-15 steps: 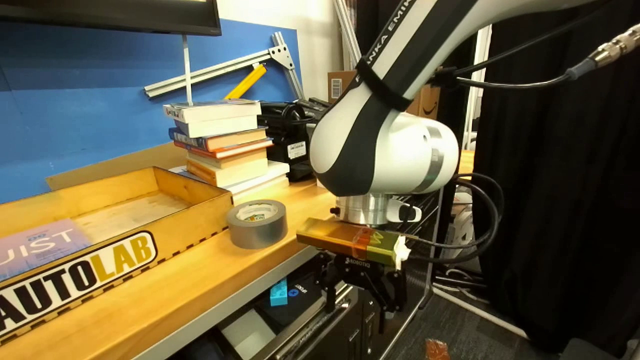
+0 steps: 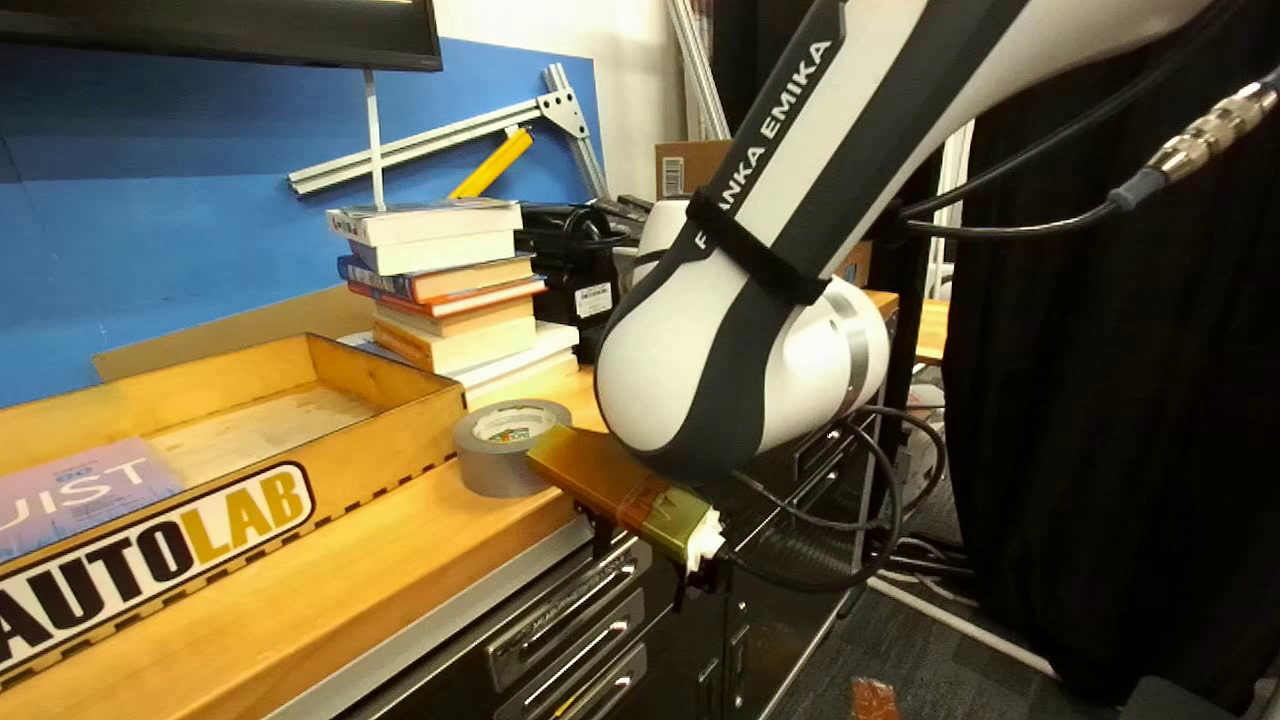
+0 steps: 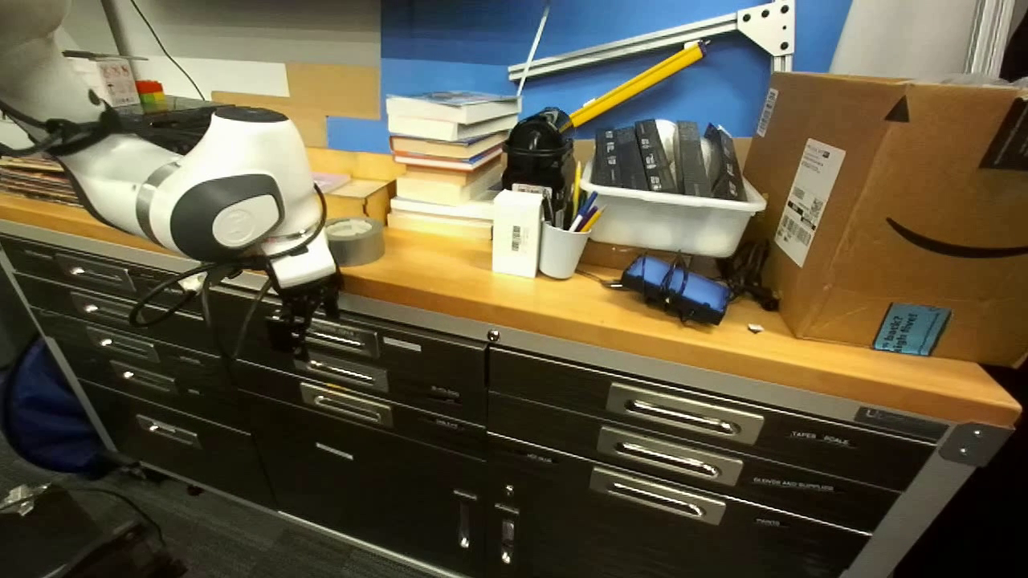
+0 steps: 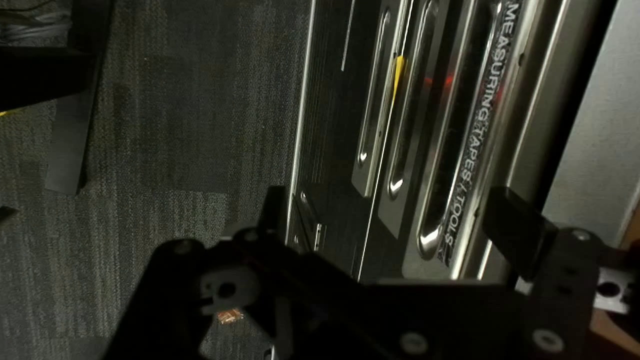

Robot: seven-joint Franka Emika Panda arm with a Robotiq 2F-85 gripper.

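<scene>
The top drawer (image 2: 564,612), with a metal handle and a label reading "MEASURING TAPES / TOOLS" (image 4: 480,132), looks shut, about flush with the cabinet front. My gripper faces it with fingers apart and nothing between them. In the wrist view, one finger (image 4: 274,207) is over the floor side and the other finger (image 4: 516,222) is near the cabinet's top edge. From the second exterior view, the dark gripper (image 3: 300,332) hangs at the drawer fronts, below the countertop; whether it touches them is unclear.
A roll of grey tape (image 2: 510,462) sits on the counter near the arm. Beside it are a wooden tray (image 2: 396,408) and stacked books (image 2: 438,288). Lower drawers carry similar handles, one with something yellow (image 4: 398,75) in it. Loose cables (image 2: 888,528) loop beside the wrist.
The top drawer stood open with a blue item and boxes visible inside; now it is shut. My arm has moved toward the cabinet, and the wrist has tilted.
</scene>
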